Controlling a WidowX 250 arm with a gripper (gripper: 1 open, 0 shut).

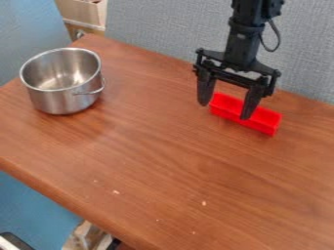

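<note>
My black gripper (226,103) is open above a red rectangular block (260,121) on the wooden table, its fingers reaching down over the block's left and middle part. I cannot tell whether they touch it. A steel pot (62,82) with side handles stands at the table's left.
The wooden table (156,176) is clear across its middle and front. A grey textured wall (170,24) runs along the back. Blue surfaces lie beyond the table's left edge.
</note>
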